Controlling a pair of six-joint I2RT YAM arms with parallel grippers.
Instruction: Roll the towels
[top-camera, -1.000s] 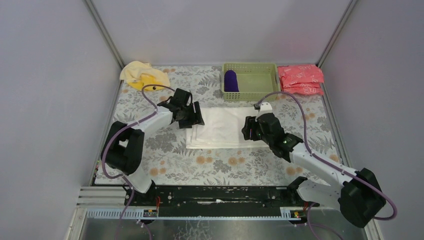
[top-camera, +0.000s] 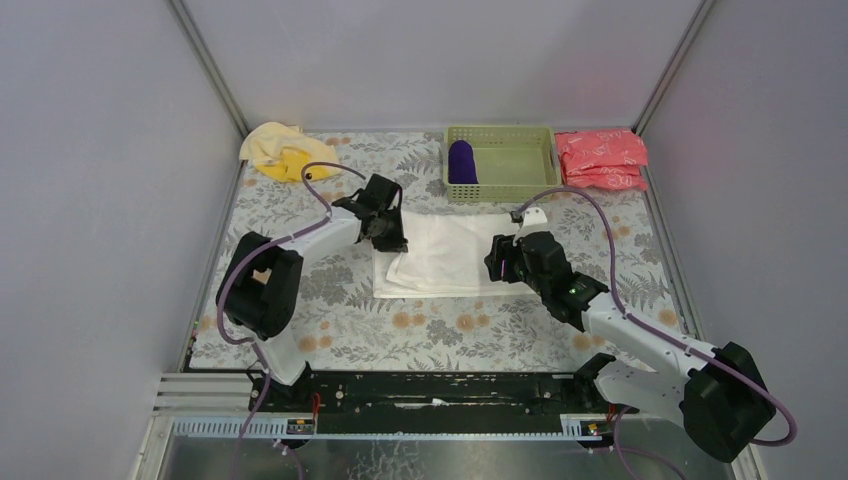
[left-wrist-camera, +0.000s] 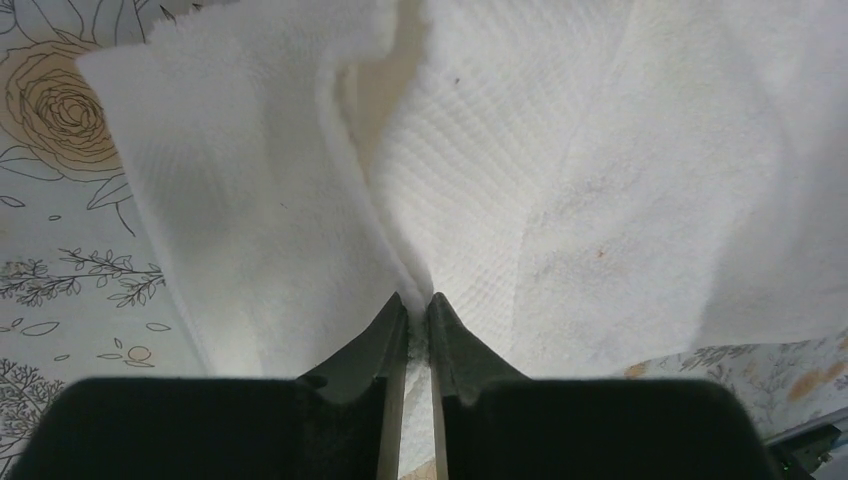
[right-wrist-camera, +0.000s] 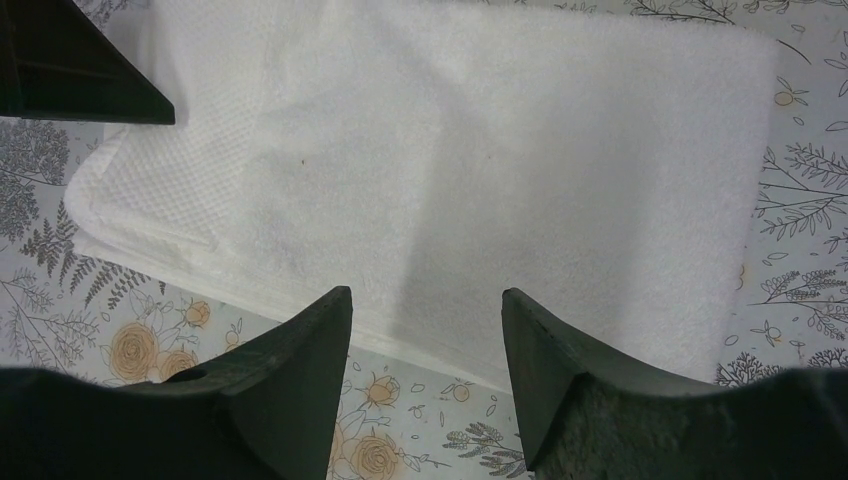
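Observation:
A white towel (top-camera: 450, 250) lies spread across the middle of the table, its right part folded over toward the left. In the left wrist view, my left gripper is shut on the folded edge of the white towel (left-wrist-camera: 610, 200), pinching a ridge of cloth between its fingertips. My right gripper stands open above the front part of the towel (right-wrist-camera: 560, 180), with nothing between its fingers. In the top view the left arm covers part of the towel's left end, and the right arm covers some of its right end.
At the back stands a green basket (top-camera: 510, 190) holding a rolled purple towel (top-camera: 461, 164). Red towels (top-camera: 602, 160) are stacked at the back right, and a yellow towel (top-camera: 288, 150) is heaped at the back left. The patterned table is bare in front of the white towel.
My left gripper has closed on the towel's folded edge and shifted slightly right. That edge is now bent up at the gripper. The right arm has hardly moved.

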